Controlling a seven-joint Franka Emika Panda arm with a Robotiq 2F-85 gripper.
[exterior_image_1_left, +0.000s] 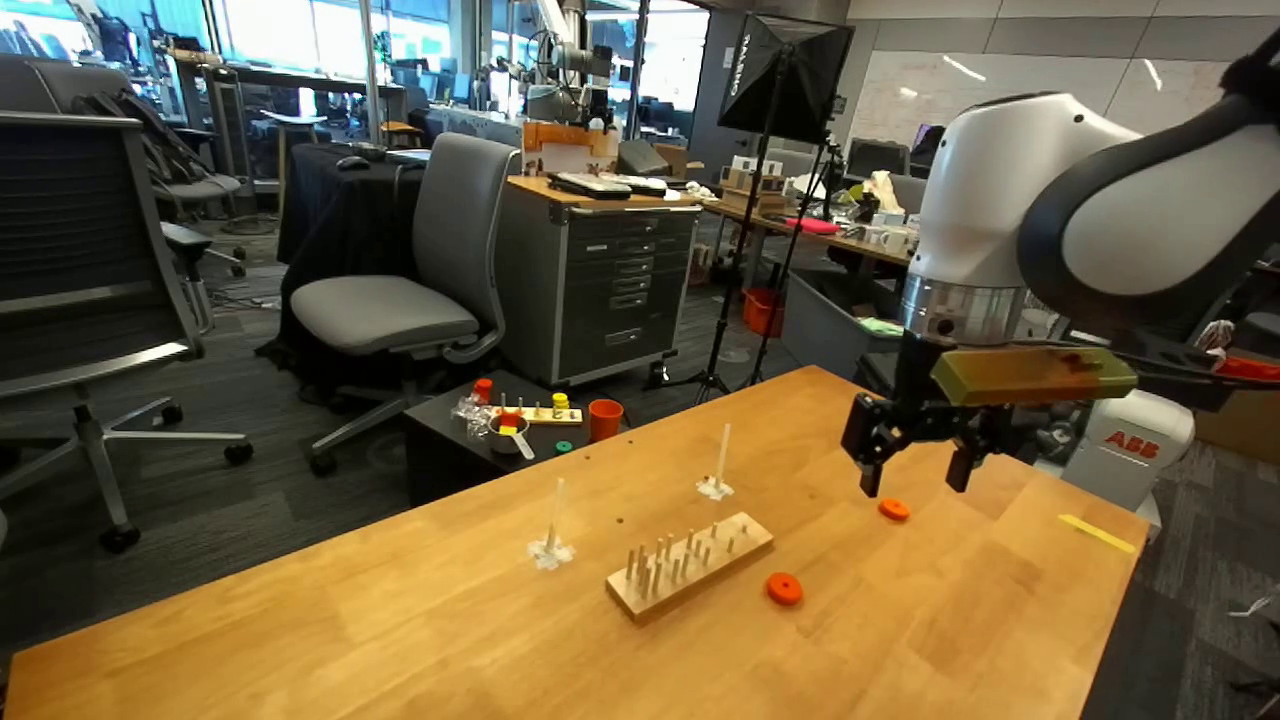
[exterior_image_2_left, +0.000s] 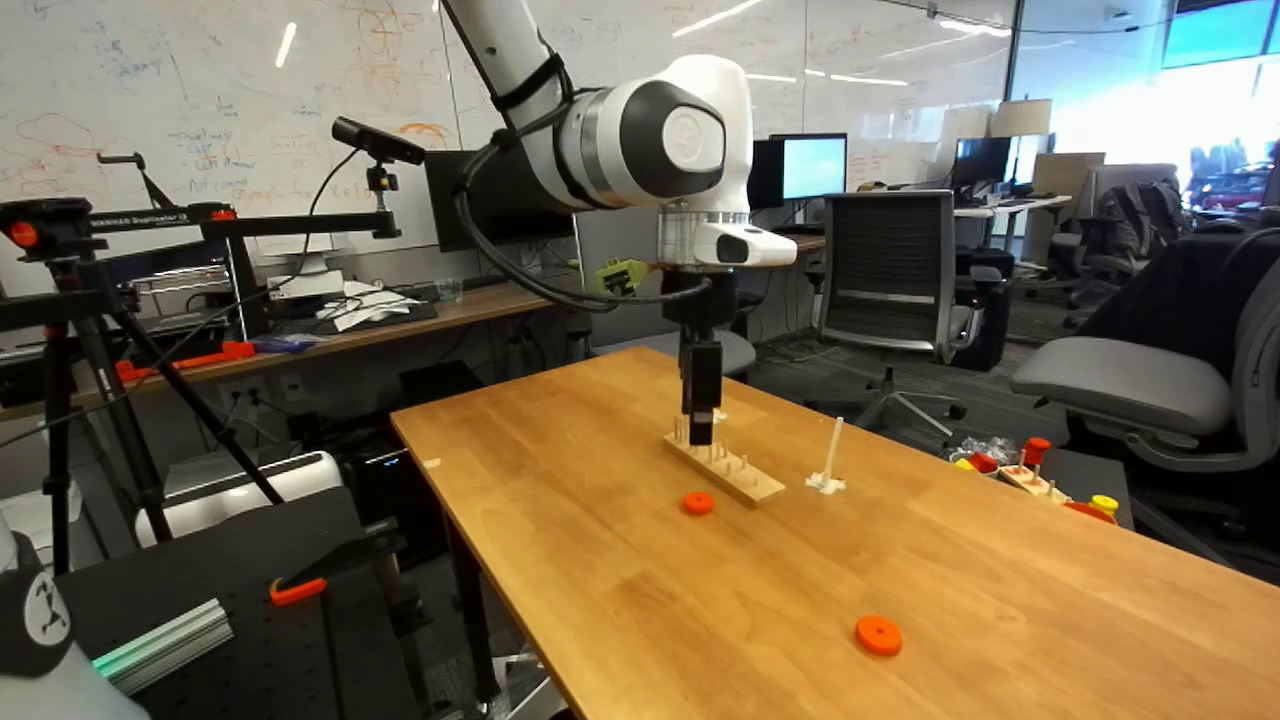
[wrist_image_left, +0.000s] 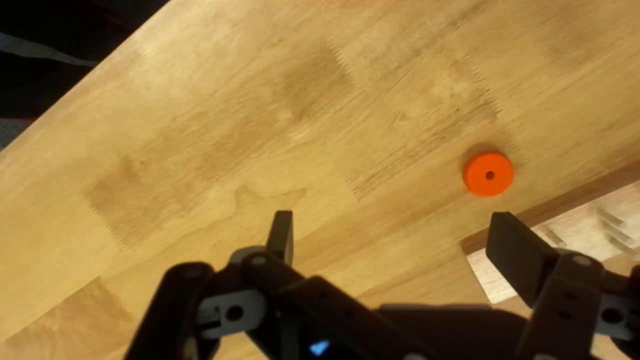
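Two orange discs lie flat on the wooden table. One disc (exterior_image_1_left: 785, 588) is close beside the pegboard (exterior_image_1_left: 690, 566), a pale wooden block with several upright pegs. The other disc (exterior_image_2_left: 878, 636) lies apart on bare table. Above the tabletop hangs my gripper (exterior_image_1_left: 914, 475), its fingers spread and empty. In the wrist view the gap between the fingertips shows only bare wood, while an orange disc (wrist_image_left: 498, 183) with a centre hole sits beyond the right finger. That finger covers part of the pegboard (wrist_image_left: 579, 231).
Two thin upright sticks, a nearer stick (exterior_image_1_left: 555, 516) and a farther stick (exterior_image_1_left: 723, 456), are fixed to the table behind the pegboard. A strip of yellow tape (exterior_image_1_left: 1096, 533) marks the right side. A low black side table (exterior_image_1_left: 450, 446) holds cups and small parts. Much of the tabletop is clear.
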